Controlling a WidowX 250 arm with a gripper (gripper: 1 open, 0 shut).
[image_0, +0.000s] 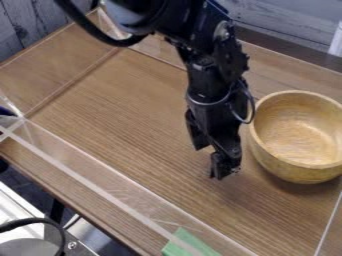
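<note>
My black gripper (222, 166) hangs low over the wooden table (127, 130), just left of a large wooden bowl (297, 135). Its fingertips point down beside the bowl's left side, outside it. The gripper is dark and seen from the side, so how far its fingers are apart is unclear, and I see no object held in it.
Clear plastic edging runs along the table's left and front. A green patch (190, 242) lies at the front edge. The middle and left of the table are bare. A pale wall stands behind, and dark cables and equipment sit at the lower left.
</note>
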